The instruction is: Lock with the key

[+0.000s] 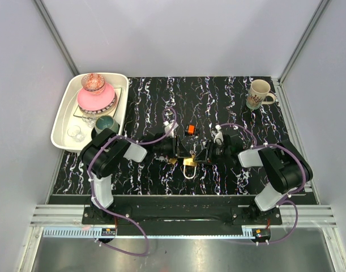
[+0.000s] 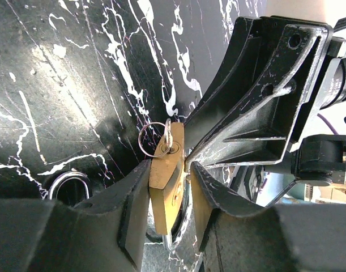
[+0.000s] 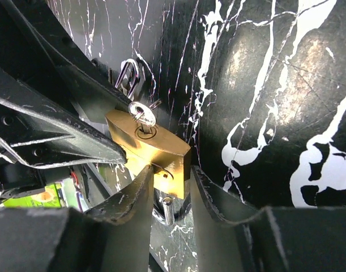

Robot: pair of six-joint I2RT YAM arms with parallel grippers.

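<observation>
A brass padlock (image 1: 189,162) with silver shackle hangs at the front middle between my left gripper (image 1: 184,153) and right gripper (image 1: 202,157). In the left wrist view its body (image 2: 164,175) sits between my left fingertips, with a ring above it. In the right wrist view a key (image 3: 143,113) with its ring stands in the top of the brass body (image 3: 150,147), and my right fingertips reach the body's near end. Whether either gripper is tight on it I cannot tell.
A small orange-and-black object (image 1: 191,129) lies behind the grippers. A white tub (image 1: 64,133) of dishes is at the left, a mug (image 1: 257,94) at back right. The back middle is clear.
</observation>
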